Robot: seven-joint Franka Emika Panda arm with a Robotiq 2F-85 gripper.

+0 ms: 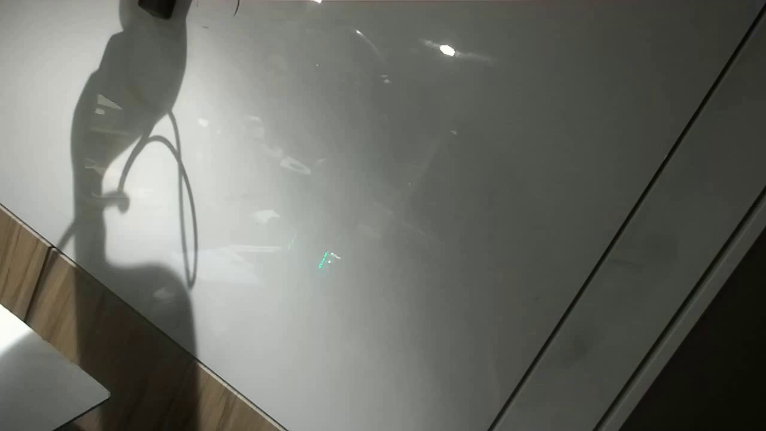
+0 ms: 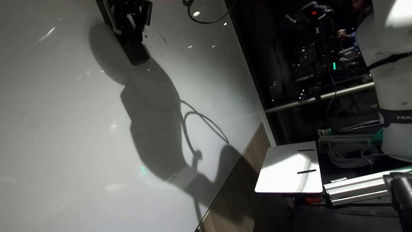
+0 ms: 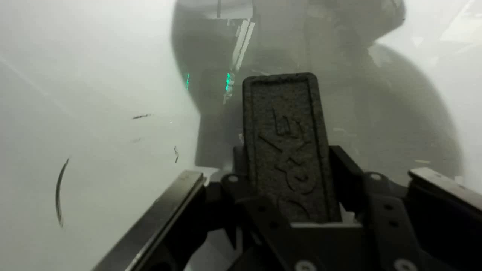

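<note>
A dark, oblong block like a board eraser, with raised lettering on its face, is held between the fingers of my gripper, which is shut on it. In exterior view 2 the block points down from the gripper over the glossy white board. Only the block's end shows at the top edge of exterior view 1. On the board, a curved black mark and a short dark smudge lie right of the block. Whether the block touches the board I cannot tell.
A wooden strip borders the board. Beyond it stands a small white table carrying two dark pen-like sticks. A white robot arm and coiled cables are at the right. The rest of the board is clear, with glare and the arm's shadow.
</note>
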